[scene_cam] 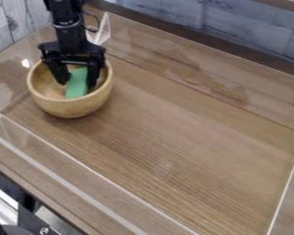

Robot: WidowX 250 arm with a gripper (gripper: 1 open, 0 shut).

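Observation:
A round tan wooden bowl point(70, 105) sits at the upper left of the table with a green object point(76, 84) lying inside it. My black gripper point(71, 69) reaches down from the top of the view to the bowl's far part, above and around the back of the green object. Its fingertips are small and dark, so whether they touch the object is unclear.
The wooden table point(198, 138) is clear across the middle and right. Some white cable or clear material lies along the left edge beside the bowl, and the table's edge shows at the lower left.

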